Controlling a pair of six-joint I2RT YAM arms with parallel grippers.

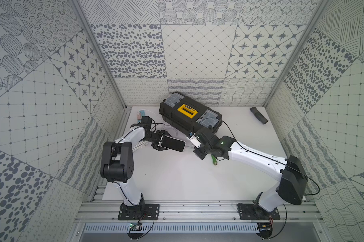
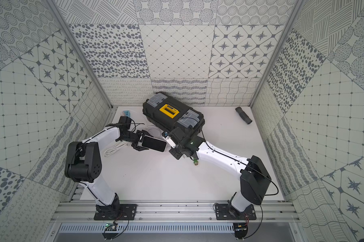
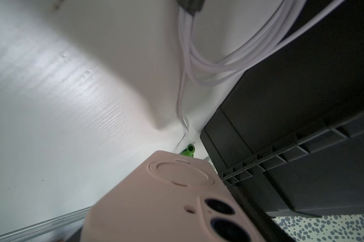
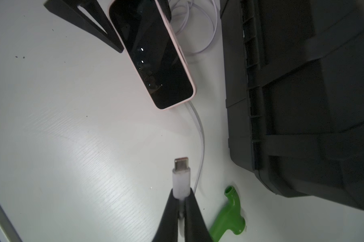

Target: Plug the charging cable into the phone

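The phone [image 4: 153, 56], in a pink case with its dark screen facing up, is held over the table by my left gripper [image 1: 162, 141]. Its fingers lie along both long edges; in the left wrist view the phone's pink back [image 3: 157, 197] hides most of them. My right gripper is shut on the white charging cable's plug [image 4: 181, 179], whose bare metal tip [image 4: 181, 163] points toward the phone's lower end. A clear gap separates tip and phone. The port itself cannot be made out.
A black toolbox [image 1: 190, 113] with a yellow handle stands behind both grippers. White cable coils [image 3: 230, 68] lie beside it. A green object [image 4: 230, 215] rests under the right arm, and a dark cylinder [image 1: 258, 115] at the back right. The front table is clear.
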